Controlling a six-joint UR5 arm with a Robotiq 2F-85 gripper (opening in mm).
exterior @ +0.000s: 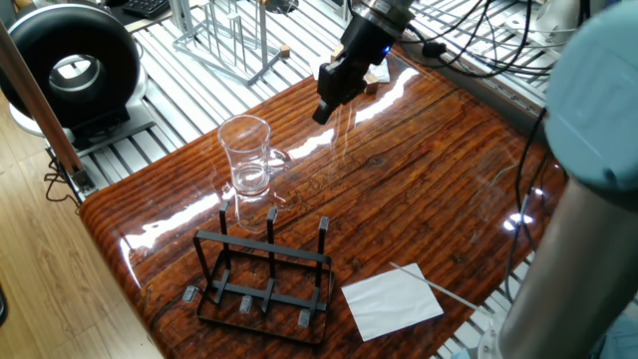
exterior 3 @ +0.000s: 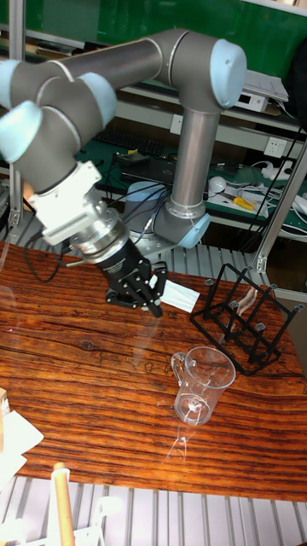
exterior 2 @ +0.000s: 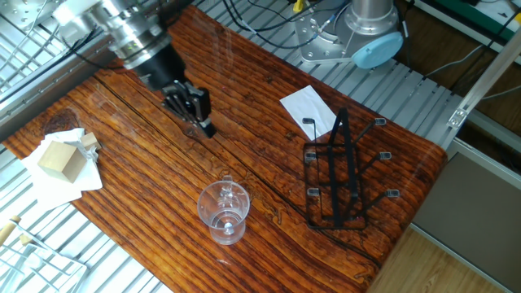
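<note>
A clear glass cup (exterior: pixel 247 160) with a handle stands upright on the glossy wooden table (exterior: pixel 419 179). In the second view the cup (exterior 2: pixel 224 210) lies below and right of my gripper (exterior 2: pixel 209 130), its handle towards the gripper. My gripper (exterior 3: pixel 156 311) hangs in the air, tilted, apart from the cup (exterior 3: pixel 201 386). Its black fingers (exterior: pixel 321 114) come together at the tip, and nothing shows between them. The black wire rack (exterior: pixel 264 279), with upright posts, stands on the table nearer the first camera than the cup.
A white sheet (exterior: pixel 392 301) lies beside the rack, a thin pale cable crossing its edge. Wooden blocks (exterior 2: pixel 63 161) rest on white paper at another table edge. Off the table stands a metal rack (exterior: pixel 234 45). Bare tabletop separates gripper and cup.
</note>
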